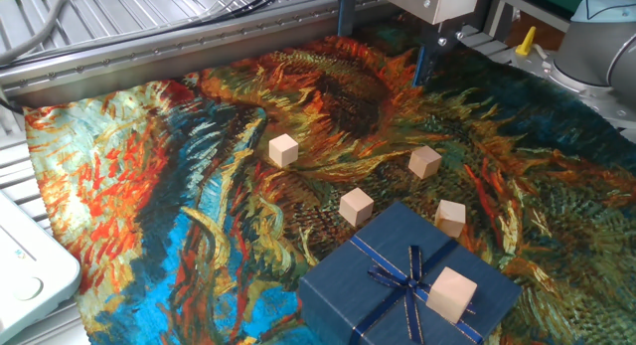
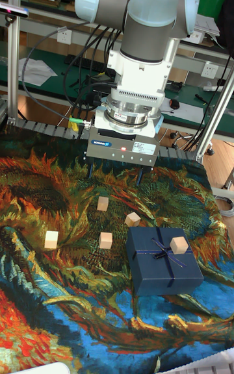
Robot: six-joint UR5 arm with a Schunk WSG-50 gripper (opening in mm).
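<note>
My gripper [image 1: 382,59] stands open at the top of exterior view 2, its two fingers wide apart and nothing between them. In exterior view 3 the gripper [image 2: 115,173] hangs behind the cubes. One wooden cube [image 1: 453,294] rests on top of a dark blue box [image 1: 343,275] tied with a ribbon. Several more cubes lie loose on the cloth: a pale cube [image 1: 283,150] farthest left, a cube [image 1: 425,162] nearest the gripper, another cube [image 1: 356,207] left of the box's far corner, and a tilted-looking cube [image 1: 450,218] close beside the box.
A painted, colourful cloth [image 1: 119,186] covers the table. A metal rail [image 1: 179,62] runs along one edge in exterior view 2. At its lower left is a white device [image 1: 30,260]. Much of the cloth left of the cubes is clear.
</note>
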